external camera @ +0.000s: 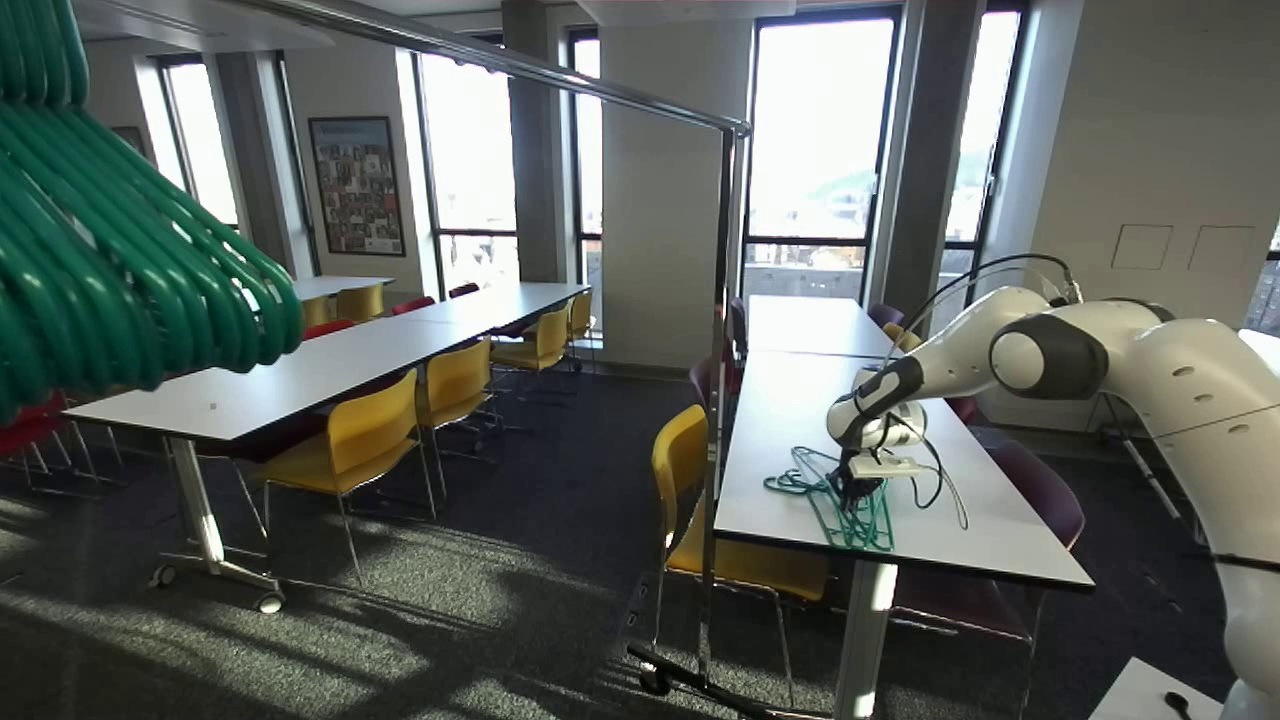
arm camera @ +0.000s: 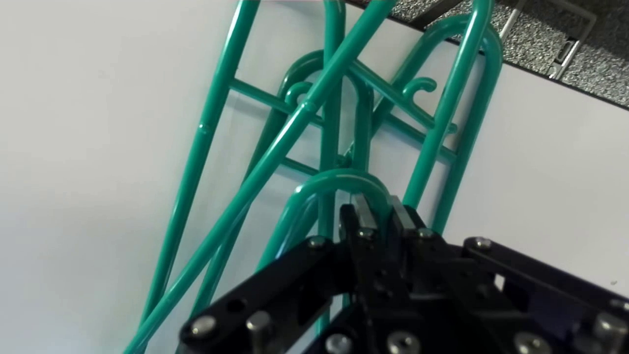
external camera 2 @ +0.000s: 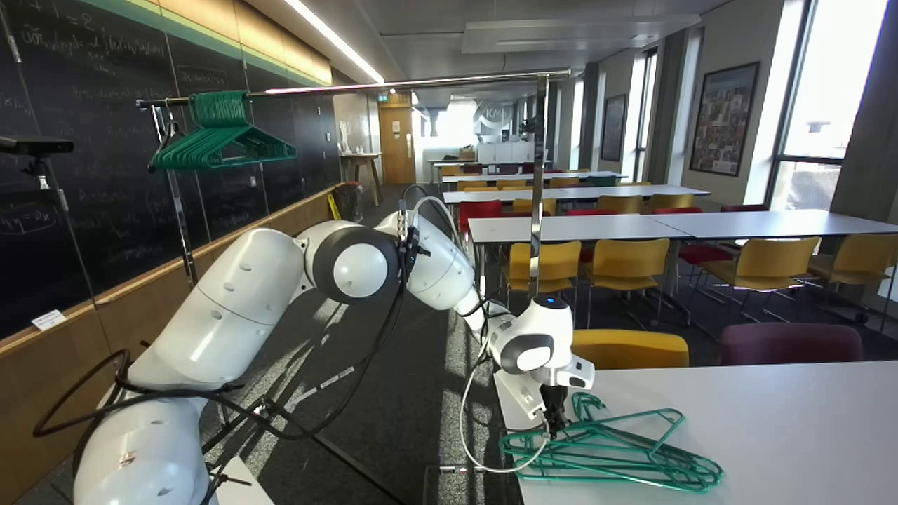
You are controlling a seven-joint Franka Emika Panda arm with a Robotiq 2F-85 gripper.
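Note:
Several green plastic hangers point(arm camera: 274, 147) lie tangled on the white table in the wrist view. My gripper is shut on the curved end of one green hanger, its metal fingertips to either side of the tube. In exterior view 1 the gripper point(external camera: 854, 486) is down among the hangers point(external camera: 882, 528) close to the table's near edge. Exterior view 2 has the gripper point(external camera 2: 551, 429) at the left side of the pile point(external camera 2: 648, 459). Which tubes belong to the held hanger is hard to tell, and my fingers hide part of it.
A metal rail point(external camera 2: 438, 83) on a rolling rack carries a row of green hangers point(external camera 2: 223, 143) at its left end. The rack's upright point(external camera: 726, 300) stands by the table's left edge. Yellow chairs point(external camera: 681, 456) sit around. Bare table point(external camera: 798, 372) lies beyond the pile.

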